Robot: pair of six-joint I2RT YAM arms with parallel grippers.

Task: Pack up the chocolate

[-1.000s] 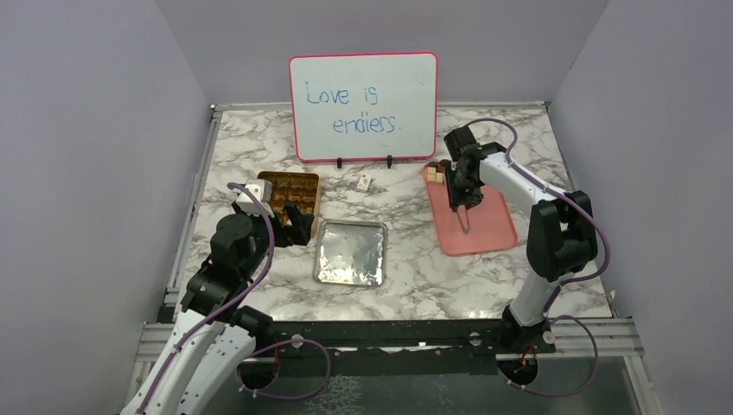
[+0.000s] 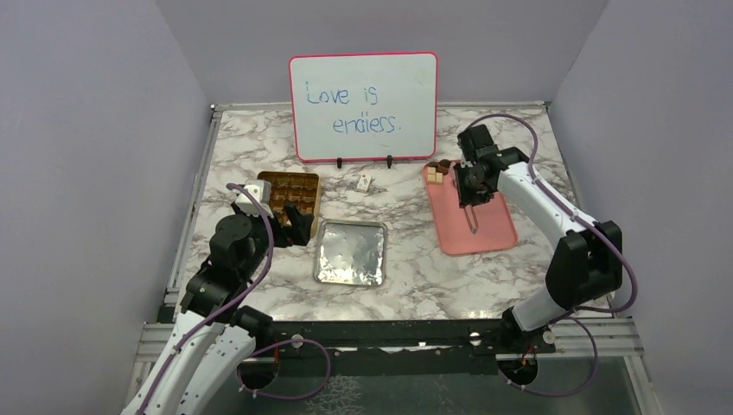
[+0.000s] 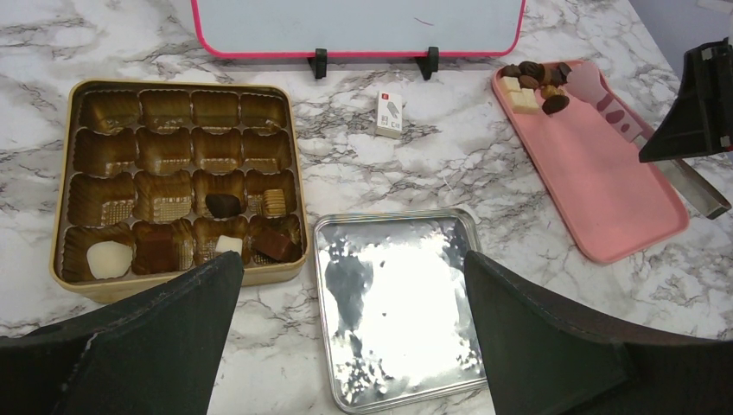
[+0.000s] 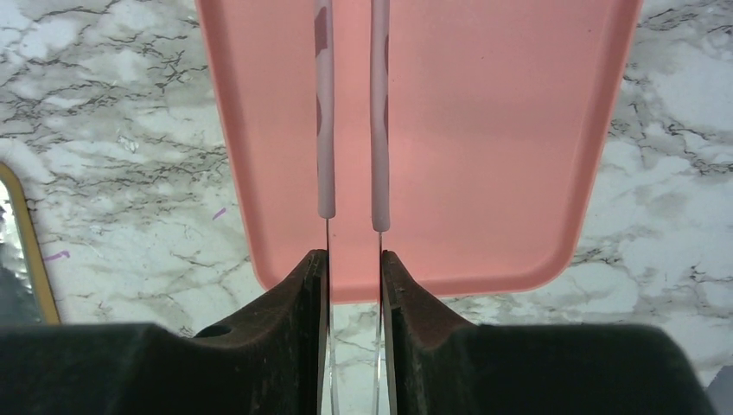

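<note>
Dark and cream chocolates (image 3: 525, 101) lie together at the far left corner of the pink tray (image 3: 619, 220). My right gripper is shut on a pair of tongs (image 4: 326, 112), metal with pale pink arms. The tongs' two arms stand apart over the tray, with only bare tray showing between them; their tips are cut off in the right wrist view. On the left, the gold chocolate box (image 3: 177, 181) has several pieces in its near compartments; the others look empty. My left gripper stands open in front of the box, nothing between its fingers.
An empty silver tray (image 3: 393, 311) lies to the right of the box. A small white carton (image 3: 389, 114) stands behind it, and a pink-framed whiteboard (image 2: 364, 106) is at the back. Bare marble separates the silver and pink trays.
My left arm and the box have not moved.
</note>
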